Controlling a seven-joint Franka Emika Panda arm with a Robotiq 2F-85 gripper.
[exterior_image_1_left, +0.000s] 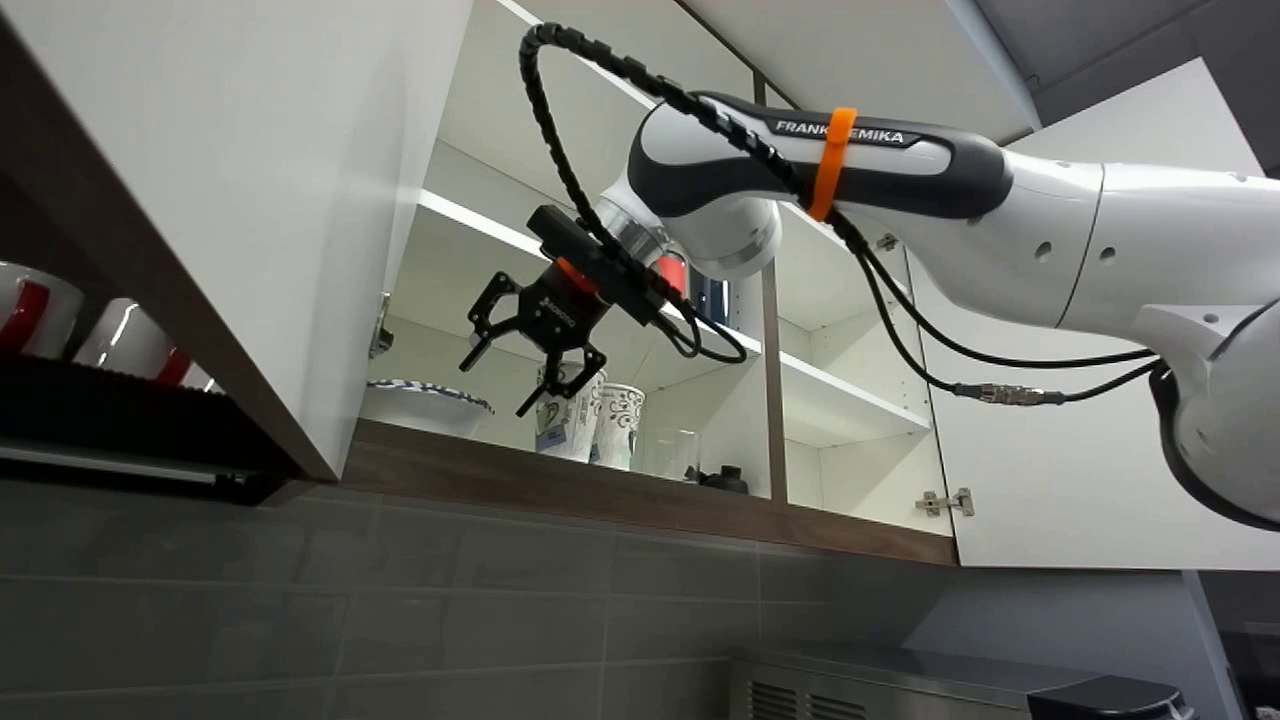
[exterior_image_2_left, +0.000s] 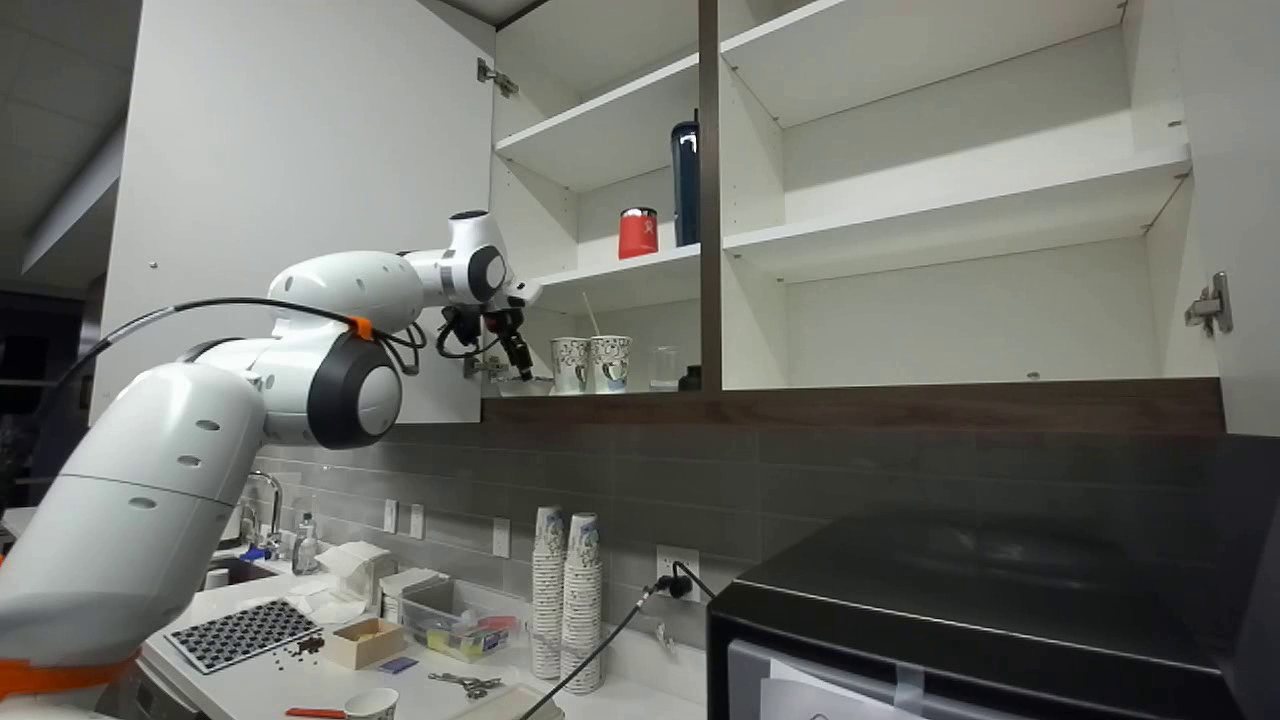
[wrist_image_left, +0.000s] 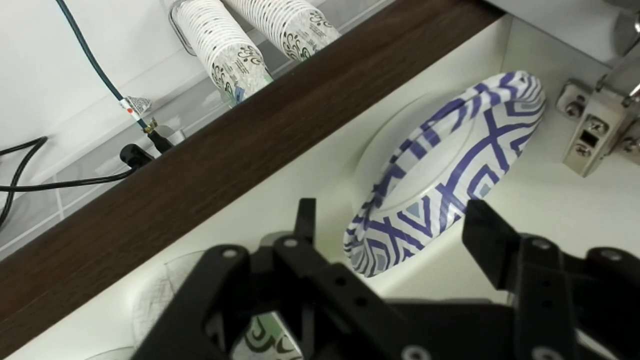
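Note:
My gripper (exterior_image_1_left: 495, 386) hangs tilted downward in front of the open cabinet, fingers apart with nothing between them. In the wrist view a white bowl with a blue-purple geometric pattern (wrist_image_left: 462, 174) stands on the bottom shelf beyond the fingertips, clear of the fingers (wrist_image_left: 304, 219). Only the rim and side of that bowl (exterior_image_1_left: 429, 406) show from the first exterior view, below and left of the gripper. Patterned paper cups (exterior_image_2_left: 609, 364) stand on the same shelf, to the bowl's right. In the wrist view the gripper partly covers a cup.
A clear glass (exterior_image_1_left: 672, 454) and a small black object (exterior_image_1_left: 725, 479) stand right of the cups. The left cabinet door (exterior_image_1_left: 276, 180) is close to the gripper, with a hinge (wrist_image_left: 591, 129) beside the bowl. A red tumbler (exterior_image_2_left: 638, 233) occupies the shelf above.

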